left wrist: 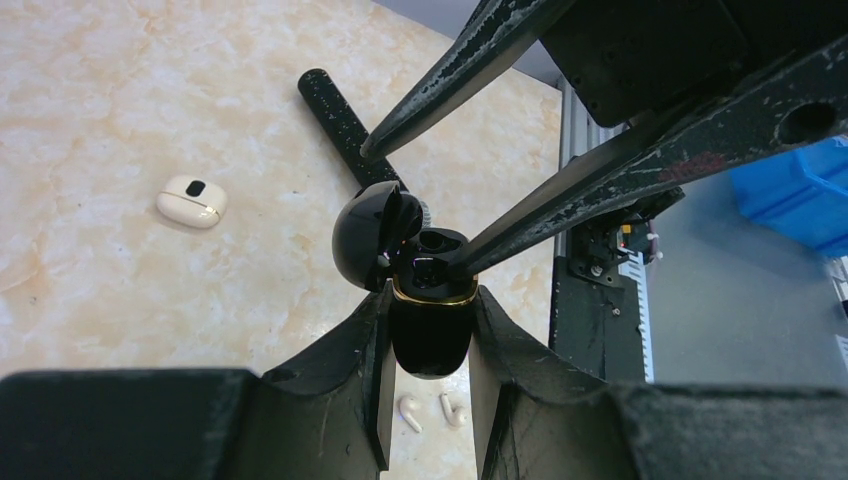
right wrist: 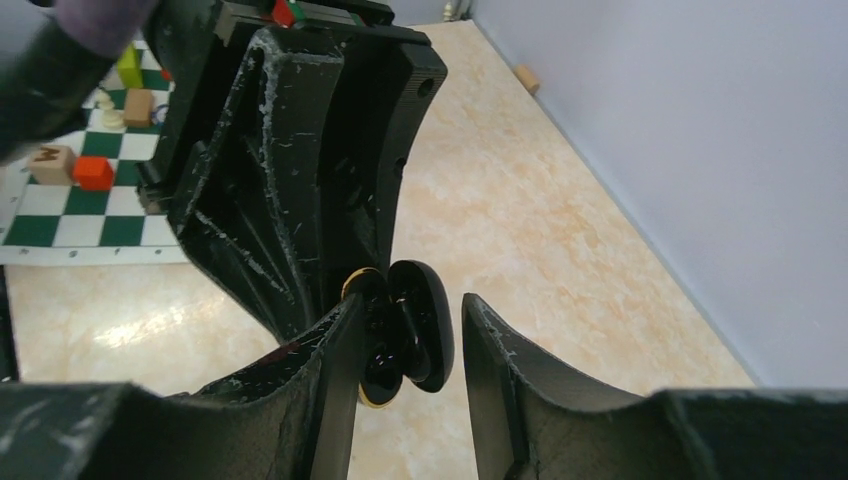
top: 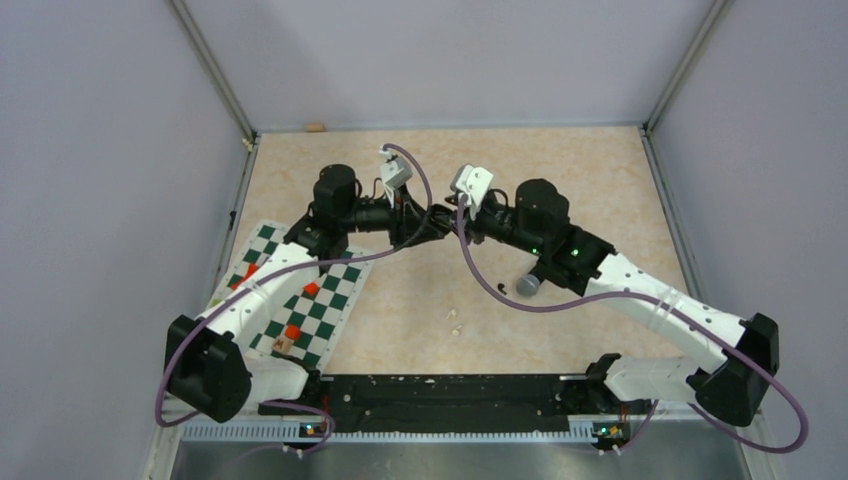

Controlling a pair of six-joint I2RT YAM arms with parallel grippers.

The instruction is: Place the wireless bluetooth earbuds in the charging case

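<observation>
My left gripper is shut on the black charging case, which has its lid flipped open. My right gripper is open, its fingertips close to the case in both wrist views, one reaching the cavity in the left wrist view. Whether it touches an earbud inside is unclear. On the table below, two white earbuds lie near a cream case, seen in the left wrist view.
A checkered board with blocks is at the left. A black cylinder lies under the right arm. The back of the table is clear; walls bound three sides.
</observation>
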